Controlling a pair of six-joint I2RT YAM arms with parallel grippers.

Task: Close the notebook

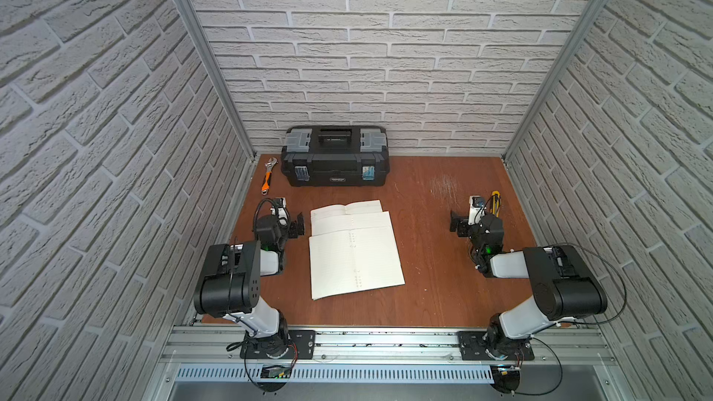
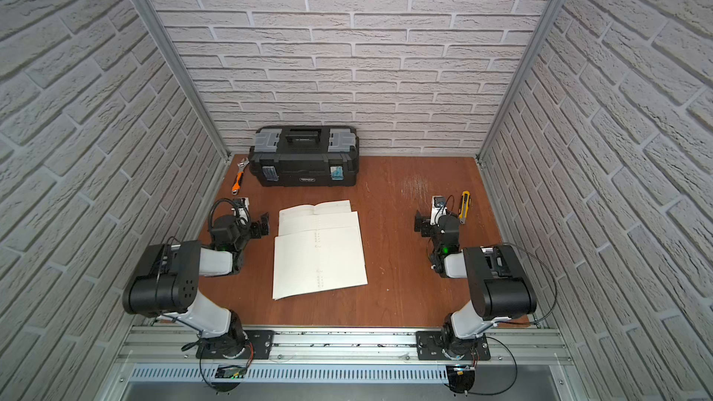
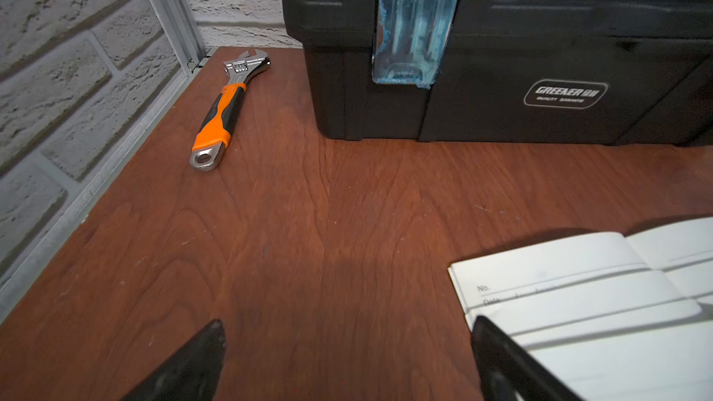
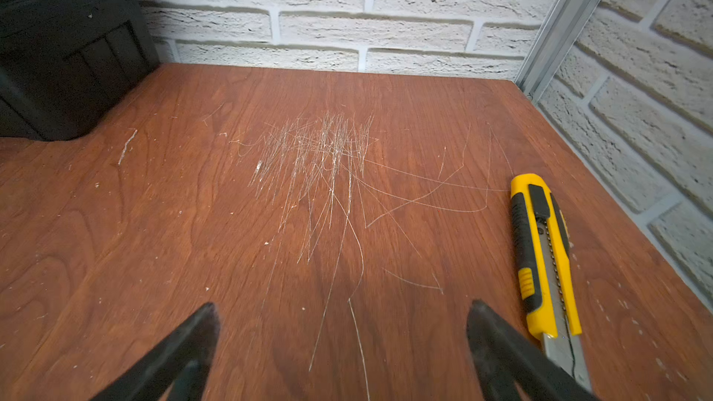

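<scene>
Two open notebooks of white pages overlap on the wooden table, left of its middle. The larger notebook (image 1: 355, 261) lies open and flat, nearer the front, with a line of small marks down its middle fold. Behind it, partly covered by its back edge, is a smaller open notebook (image 3: 564, 267) with "No." and "Date" printed on a page. My left gripper (image 1: 295, 224) is left of the smaller notebook, open and empty, its fingertips (image 3: 194, 352) wide apart. Far to the right, my right gripper (image 1: 459, 221) stands open over bare table, touching neither notebook.
A black toolbox (image 1: 335, 167) stands against the back wall. An orange adjustable wrench (image 3: 222, 115) lies at the back left, and a yellow utility knife (image 4: 543, 256) beyond the right gripper. Bare, scratched table (image 1: 430, 252) is free between the notebooks and the right arm.
</scene>
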